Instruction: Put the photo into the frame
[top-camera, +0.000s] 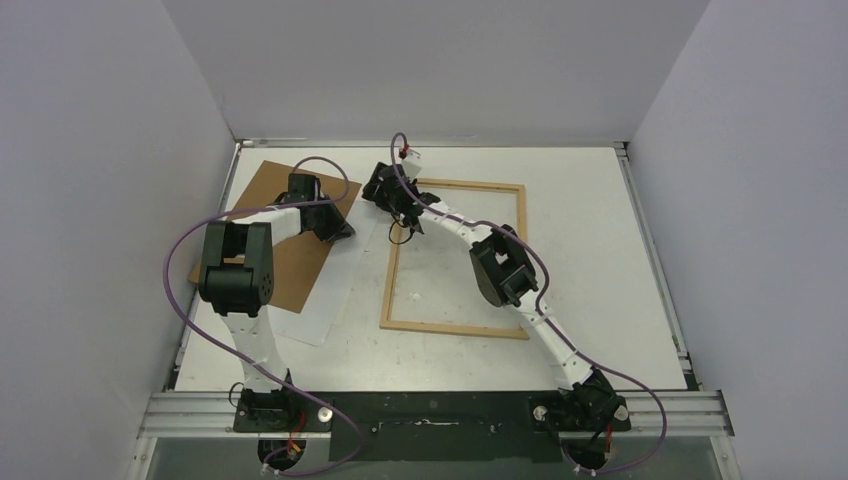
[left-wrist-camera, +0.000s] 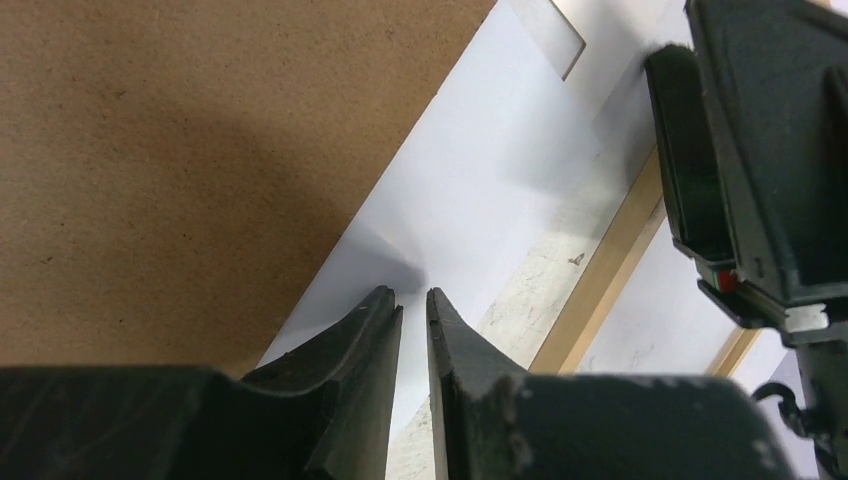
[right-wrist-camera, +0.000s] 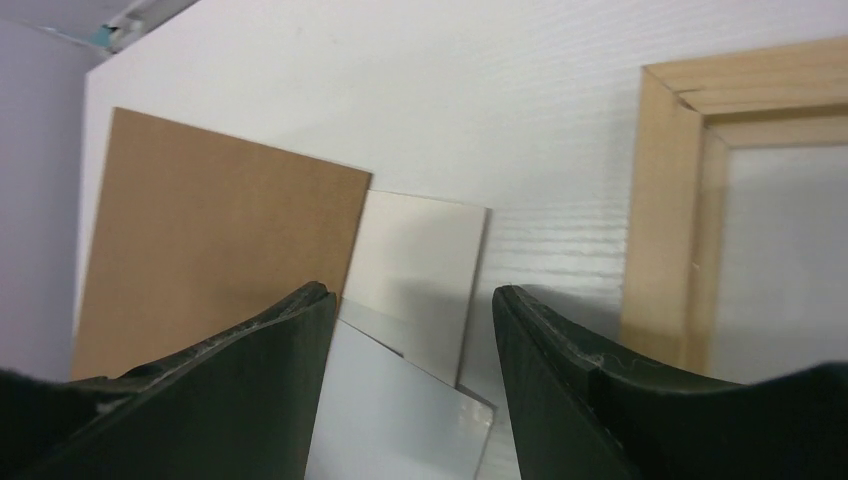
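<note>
The white photo sheet (top-camera: 322, 305) lies partly over or beside the brown backing board (top-camera: 292, 280), left of the wooden frame (top-camera: 450, 328). In the left wrist view, my left gripper is over the sheet (left-wrist-camera: 500, 140) near the board's edge, fingertips close together; whether it grips anything is unclear. My right gripper is above the top end of the sheet (right-wrist-camera: 390, 410), beside a small white piece (right-wrist-camera: 410, 260), its fingers apart in its wrist view; what lies between them cannot be told for sure.
The frame holds a clear-looking white panel (top-camera: 450, 280). The white table (top-camera: 580, 240) is bare to the right of the frame. Grey walls bound both sides, and the two grippers stand close together at the back left.
</note>
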